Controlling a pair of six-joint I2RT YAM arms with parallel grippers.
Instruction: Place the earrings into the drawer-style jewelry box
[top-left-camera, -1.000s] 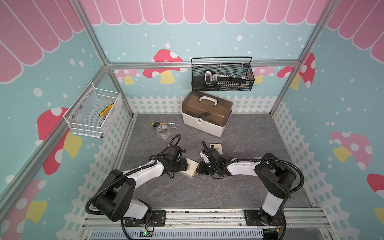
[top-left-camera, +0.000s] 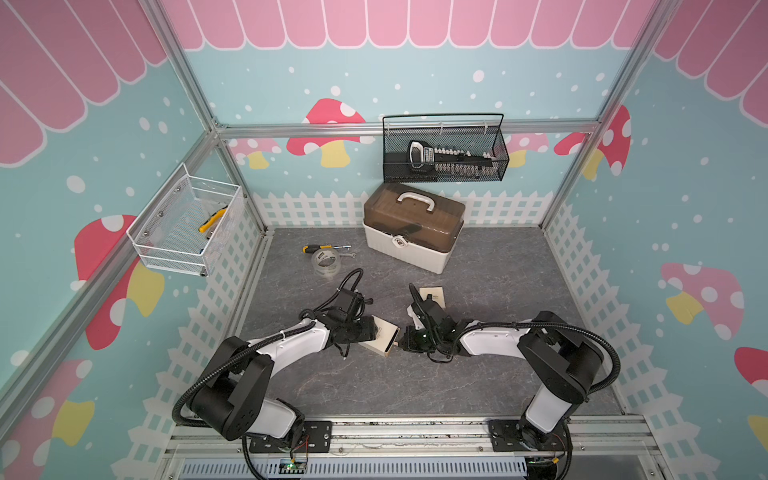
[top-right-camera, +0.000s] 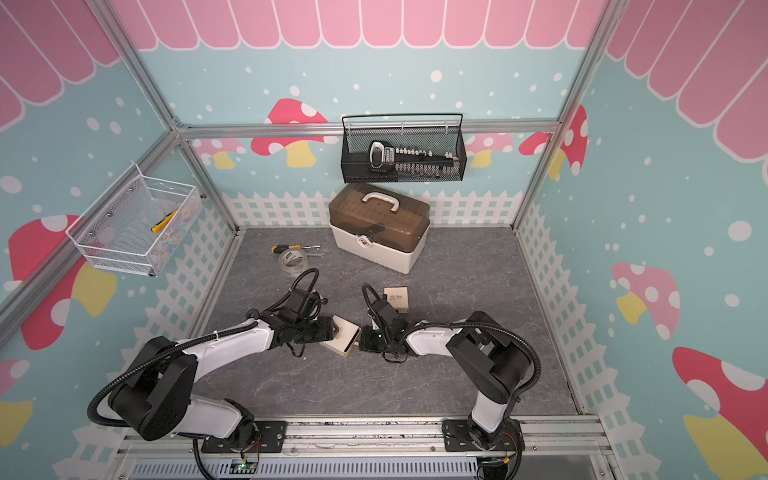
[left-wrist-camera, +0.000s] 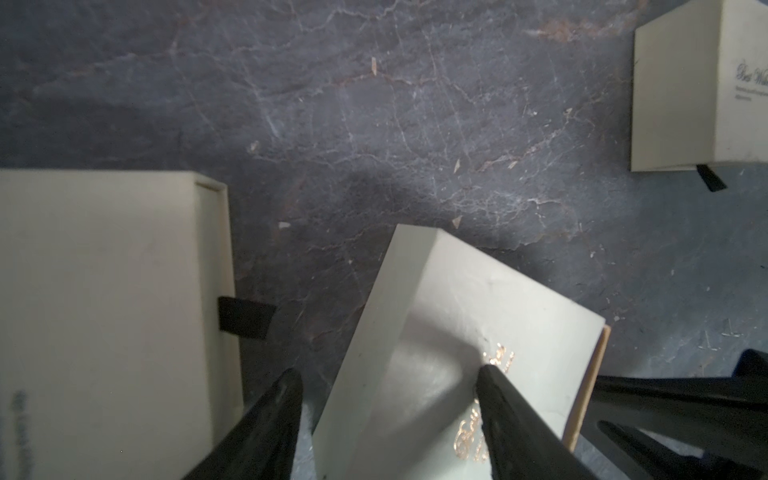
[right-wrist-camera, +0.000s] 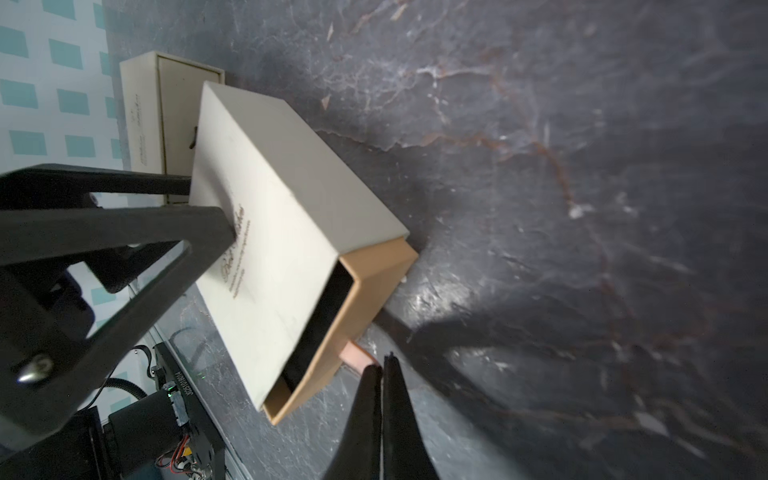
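Note:
A white jewelry box with gold lettering lies on the table between my grippers, its tan drawer slightly out, with a pink pull tab. My left gripper is part open over it, a finger on each side in its wrist view. My right gripper is shut at the pull tab; whether it grips the tab is unclear. A larger white box with a black tab lies beside it in the left wrist view. I cannot make out any earrings.
Another small box lies behind. Farther back are a brown-lidded case, a tape roll and a screwdriver. Baskets hang on the walls. The table's right side is clear.
My right arm has shifted slightly to the right, and the small box's drawer edge now shows darker at that side. The left arm has barely moved.

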